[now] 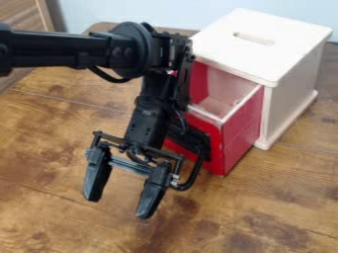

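Note:
My black gripper (pixel 123 188) hangs low over the wooden table in front of the box, its two fingers apart with nothing between them. A pale wooden box (pixel 288 79) with a slot in its top stands behind it. Its red-fronted drawer (pixel 232 136) is pulled out, and the pale inside shows empty where visible. Part of the drawer is hidden behind my arm.
The table (pixel 264 212) is bare to the front and left. A wooden edge or panel lies at the far left, and a white wall runs behind.

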